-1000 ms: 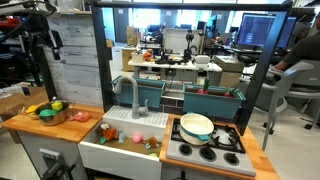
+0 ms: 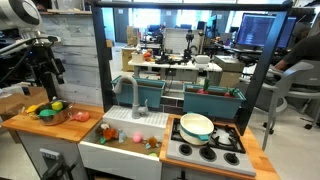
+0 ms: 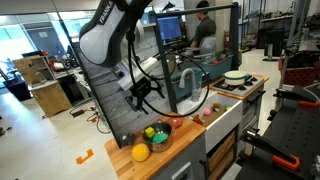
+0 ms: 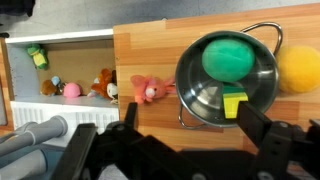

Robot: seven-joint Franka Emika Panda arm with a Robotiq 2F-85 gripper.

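A metal pot (image 4: 200,101) with two handles stands on the wooden counter. It holds a round green thing (image 4: 228,58) and a small block (image 4: 233,102) with yellow and green faces. A yellow-orange ball (image 4: 299,68) lies beside the pot. On the pot's other side, a pink-red toy (image 4: 153,88) rests on the wood. My gripper is open, its fingers wide apart, with nothing between them. Exterior view 2 shows the gripper (image 3: 152,104) above the pot (image 3: 156,135), clear of it.
The white sink (image 2: 101,157) beside the counter holds several small toys. A faucet (image 2: 133,92) rises behind it. Farther right, a pale pan (image 2: 196,127) sits on the stove (image 2: 183,149). Upright wooden panels (image 2: 76,56) stand behind the pot's end of the counter.
My gripper has come down closer to the pot over the last second. The pot and the things on the counter look unmoved.
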